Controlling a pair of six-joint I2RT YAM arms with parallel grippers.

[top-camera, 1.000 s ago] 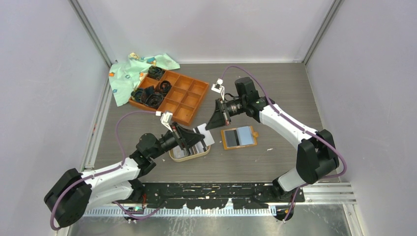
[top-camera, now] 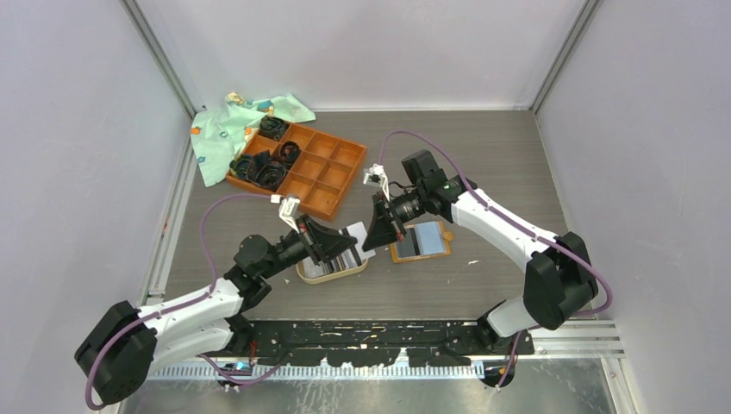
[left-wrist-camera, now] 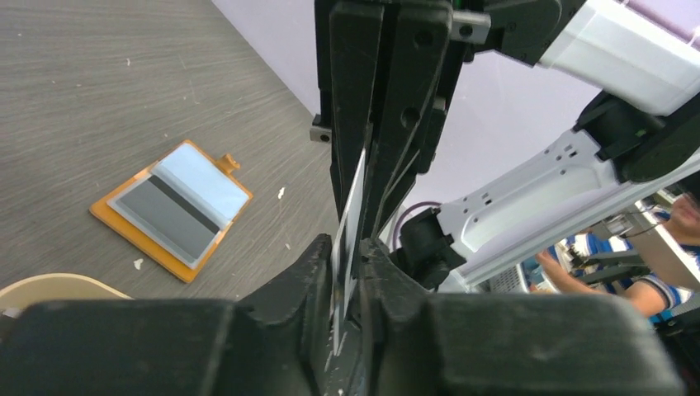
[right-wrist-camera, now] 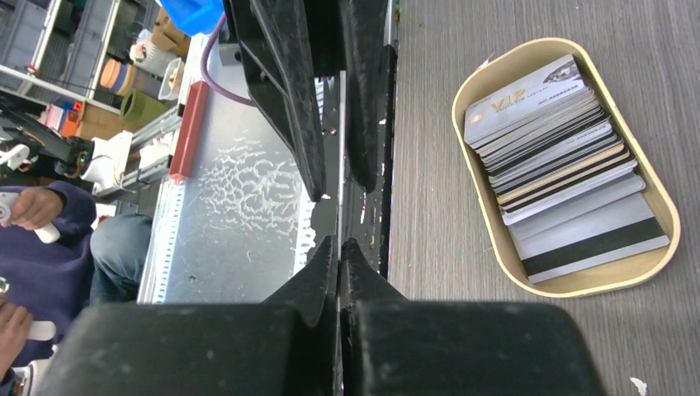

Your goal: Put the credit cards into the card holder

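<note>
A white card (top-camera: 358, 230) is held up between my two grippers, above the beige box; both wrist views show it edge-on. My right gripper is closed on the card's edge. My left gripper has its fingers around the same card, parted; in the right wrist view a gap shows between those fingers and the card. An orange-framed card holder (top-camera: 445, 248) lies flat on the table to the right, dark grey and pale blue inside. Its contents are clearer in the left wrist view, where the holder (left-wrist-camera: 183, 276) lies to the left of the grippers.
The beige oval box (right-wrist-camera: 673, 227) holds a stack of many cards, partly under my left arm in the top view. Behind stands an orange compartment tray (top-camera: 349, 155) with black coiled cables, beside a green patterned cloth (top-camera: 213, 148). Bare table surrounds the card holder.
My right gripper has moved toward the front of the table and further over the card's edge. The left arm has hardly moved; the box and card holder stay put.
</note>
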